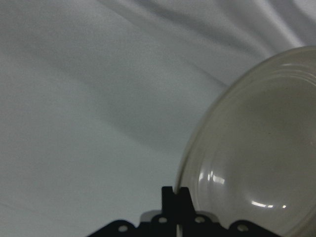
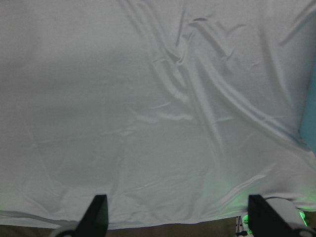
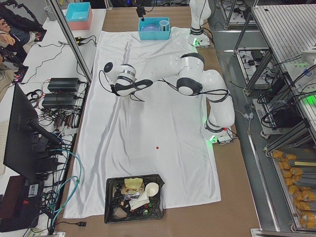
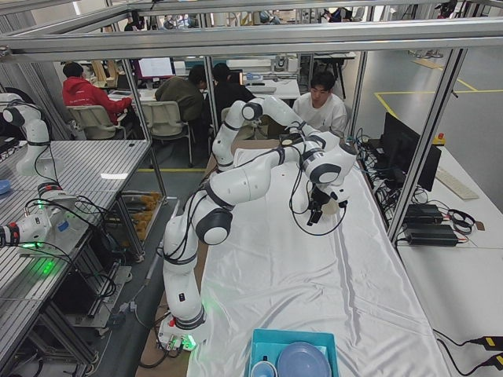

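Note:
In the left wrist view, my left gripper is shut on the rim of a pale, glossy round dish (image 1: 252, 148) above the white cloth. In the camera left view it is at the cloth's left side, mostly hidden by its arm. My right gripper is open over bare cloth (image 2: 123, 123), with nothing visible between its fingers.
A teal bin (image 3: 155, 35) with a blue plate and cup stands at the cloth's far end. A black crate (image 3: 111, 197) of mixed items sits at the near end. The middle cloth is largely clear apart from a small red speck.

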